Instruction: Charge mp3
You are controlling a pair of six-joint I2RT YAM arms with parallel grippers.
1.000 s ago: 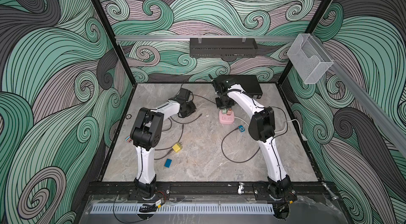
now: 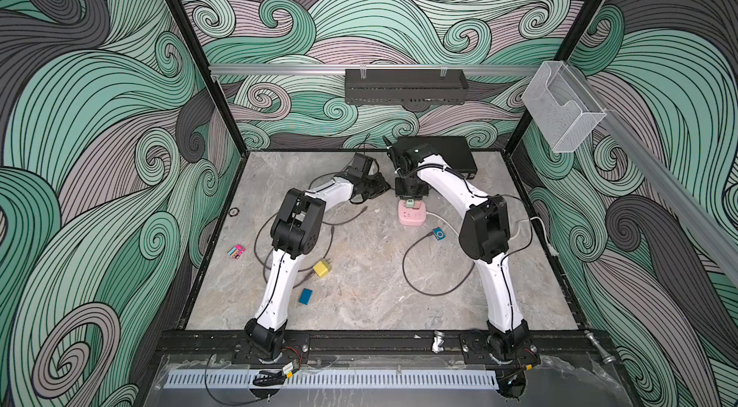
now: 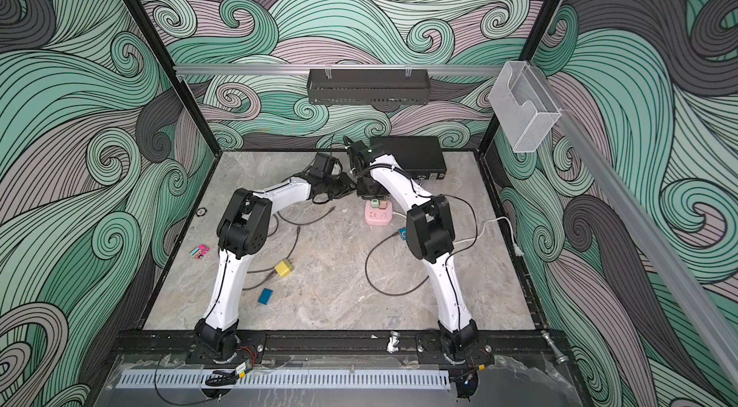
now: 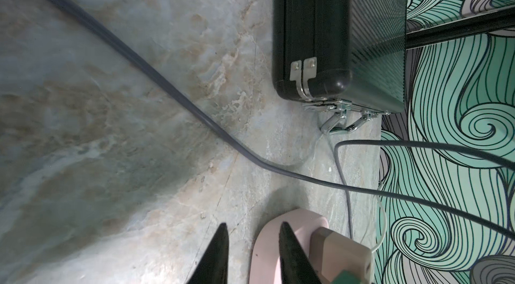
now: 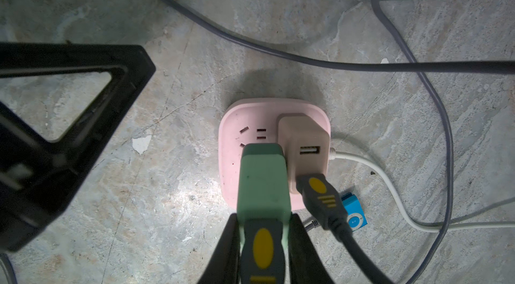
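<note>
My right gripper is shut on a green adapter (image 5: 262, 176) with a grey, yellow-marked plug (image 5: 262, 249) at its near end. It hovers over or meets the pink power strip (image 5: 230, 123); whether its prongs are seated is hidden. Beside it on the strip stands a beige adapter (image 5: 300, 128), holding another grey plug (image 5: 320, 192). The blue mp3 player (image 2: 439, 233) lies to the strip's lower right, a grey cable end at its side. My left gripper is open, left of the strip, nothing between its fingers.
A black case (image 2: 453, 152) stands behind the strip. A grey cable (image 4: 177, 93) crosses the floor there. A yellow adapter (image 2: 322, 268), a blue card (image 2: 305, 296) and small pink items (image 2: 236, 251) lie on the left. The front middle is clear.
My left arm has swung right and toward the back, closer to the power strip. The right gripper has shifted slightly right; the mp3 player and strip have stayed put.
</note>
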